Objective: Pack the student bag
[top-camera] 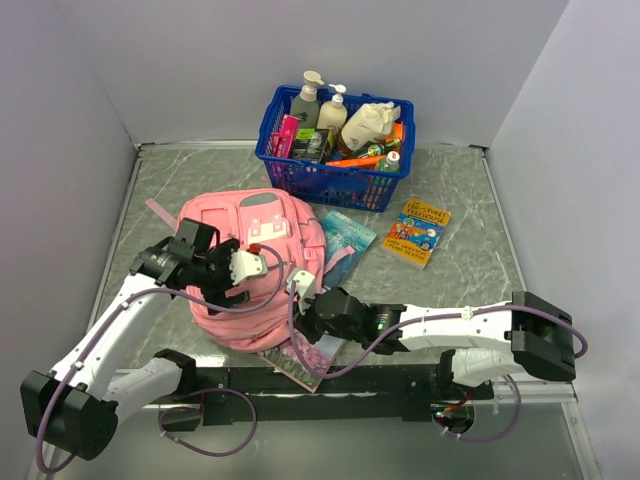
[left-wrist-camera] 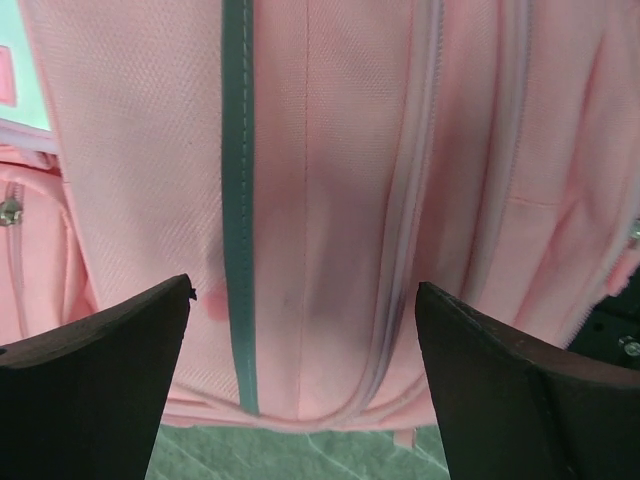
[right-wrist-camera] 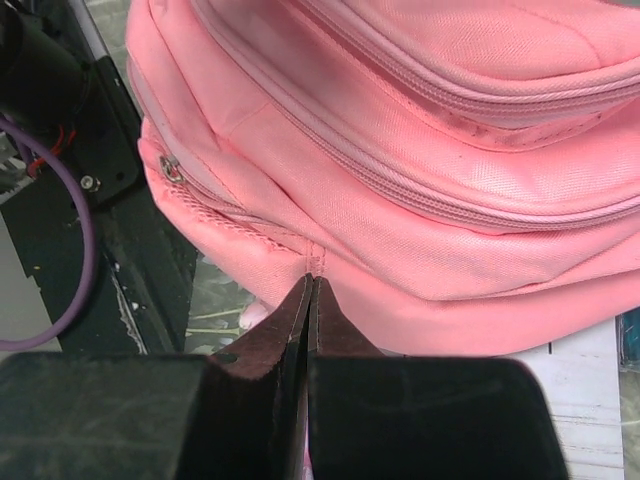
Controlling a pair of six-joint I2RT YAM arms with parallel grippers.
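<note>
The pink student bag (top-camera: 245, 330) lies on its back on the left of the counter, a grey strip and piping across its front. In the left wrist view its front cloth (left-wrist-camera: 330, 230) fills most of the picture. My left gripper is over that cloth, its fingers wide apart; whether they touch the bag I cannot tell. At the bag's lower right side is my right gripper, fingertips pressed together with nothing between them. A zipper pull (right-wrist-camera: 171, 169) shows near the bag's lower edge.
Behind the bag stands a blue basket (top-camera: 310, 182) full of bottles and packets. A teal book (top-camera: 346, 236) lies beside the bag, an orange book (top-camera: 418, 232) farther right. A pink-covered book (top-camera: 308, 358) sticks out by the front edge. The right of the counter is bare except for the orange book.
</note>
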